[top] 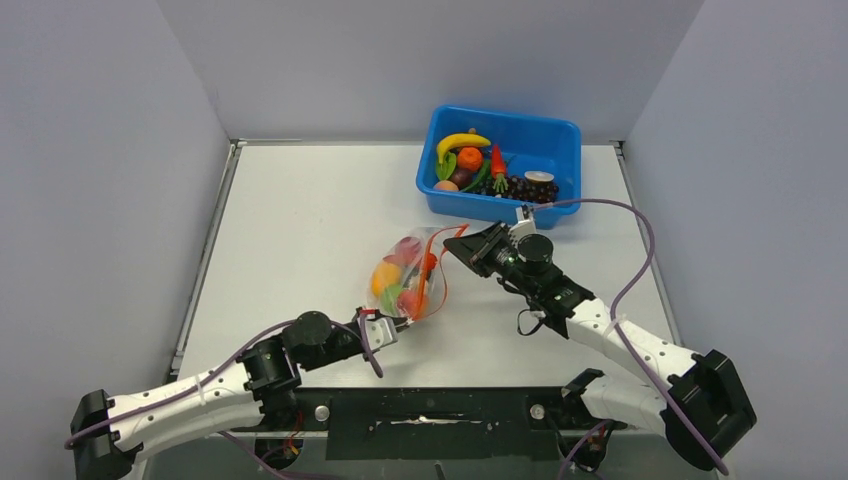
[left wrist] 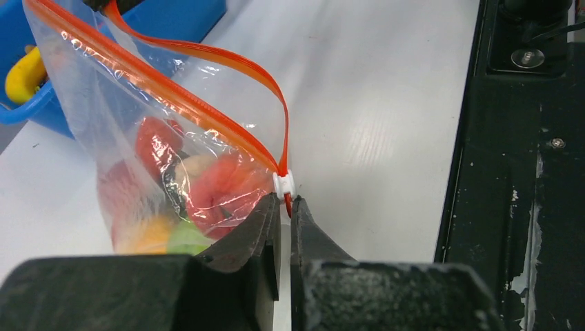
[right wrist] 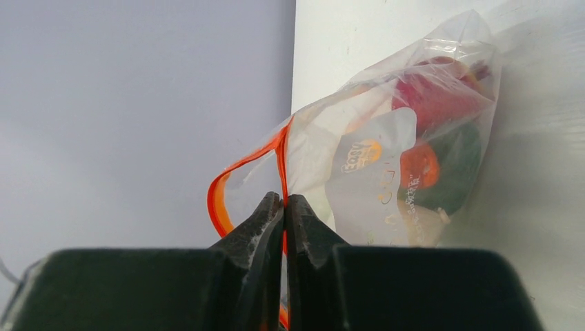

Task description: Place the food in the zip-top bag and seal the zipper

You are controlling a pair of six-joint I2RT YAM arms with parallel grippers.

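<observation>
The clear zip bag [top: 395, 275] holds food pieces, red, yellow and green, and has an orange zipper with a white slider [left wrist: 283, 183]. My left gripper is shut on the zipper's end just below the slider. My right gripper has its fingertips close together on the orange zipper edge at the bag's other end; the bag's mouth between them is partly apart.
A blue bin [top: 550, 140] at the back right holds a banana, a carrot, grapes and other food. The white table [top: 290, 220] is clear on the left. Walls enclose the back and sides.
</observation>
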